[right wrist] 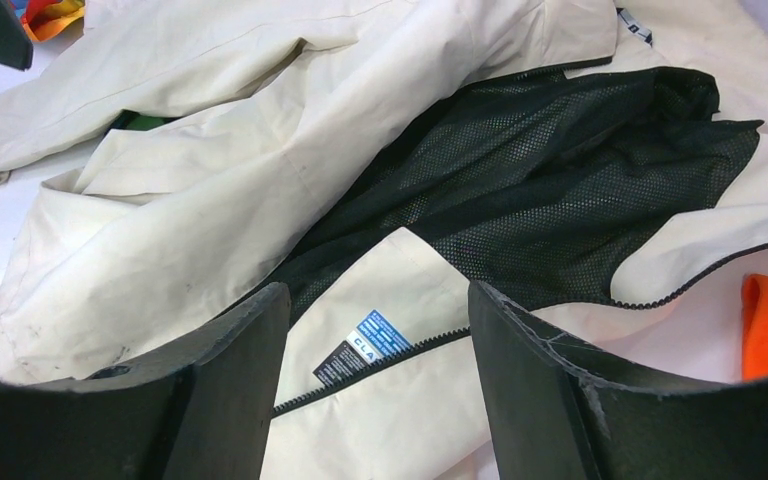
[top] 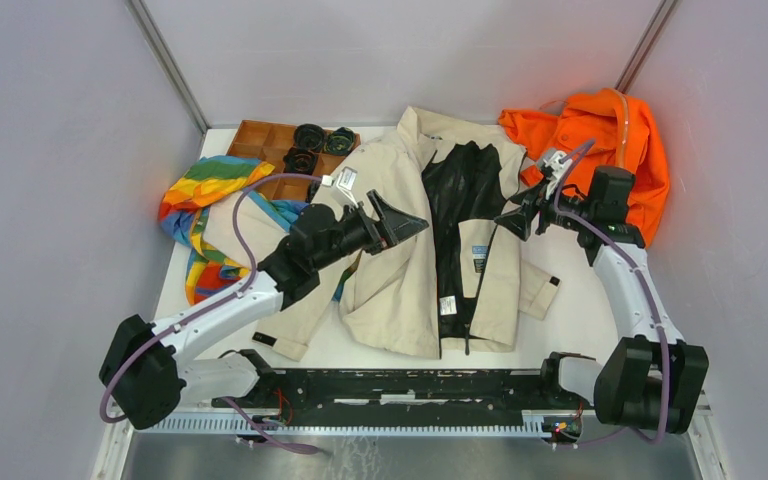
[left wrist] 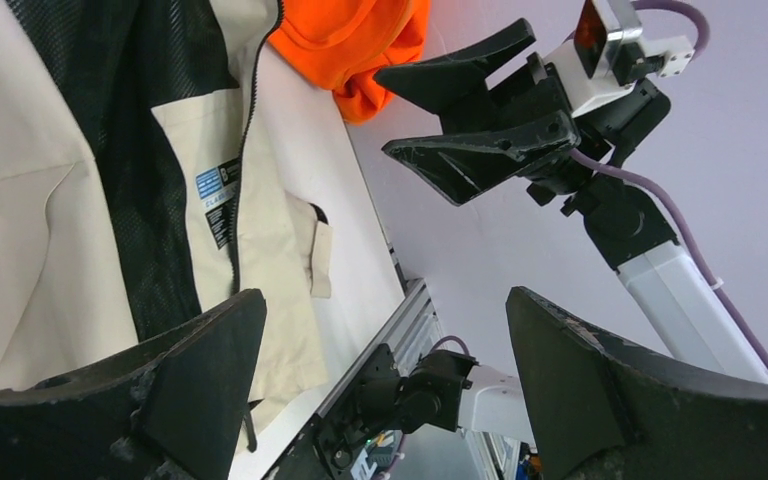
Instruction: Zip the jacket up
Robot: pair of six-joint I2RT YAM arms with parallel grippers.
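Observation:
A cream jacket [top: 390, 300] lies spread on the white table, its front open and the black mesh lining [top: 455, 200] showing. Along the right front edge runs a black zipper [left wrist: 247, 140], its lower end hanging near the hem. A blue and black label [right wrist: 362, 348] sits beside that zipper. My left gripper [top: 416, 232] hangs over the left front panel, its fingers apart and nothing between them. Over the right front edge is my right gripper [top: 507, 224], also open and empty; in its wrist view the zipper edge passes below and between the fingers.
An orange jacket [top: 590, 130] is heaped at the back right. At the back left are a wooden tray [top: 260, 140] with dark round items and a rainbow-coloured cloth [top: 210, 185]. Bare table [top: 590, 310] shows right of the cream jacket.

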